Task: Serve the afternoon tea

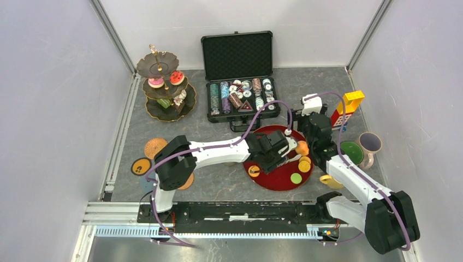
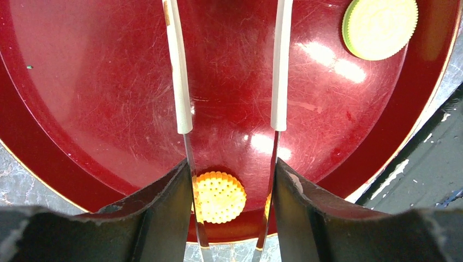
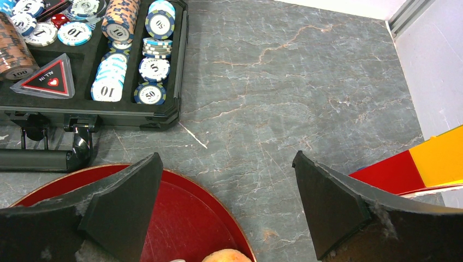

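Observation:
My left gripper is shut around white-ended tongs (image 2: 177, 82), each finger against one of their thin arms. The tongs' ends stand apart, with only the bare red tray (image 2: 229, 82) visible between them. From above, this gripper (image 1: 277, 164) is low over the tray (image 1: 275, 184), and the tongs' pale ends (image 1: 292, 159) point right, just below a round orange bun (image 1: 302, 148). Yellow biscuits (image 1: 304, 164), a green biscuit (image 1: 296, 178) and another yellow biscuit (image 1: 254, 171) lie on the tray. At the tray's back right, my right gripper stands open and empty.
A tiered stand (image 1: 157, 65) with cakes is at back left, an open chip case (image 1: 240, 98) behind the tray. Mugs (image 1: 369, 143) and a red-yellow box (image 1: 346, 109) stand right. Coasters (image 1: 155, 146) lie left.

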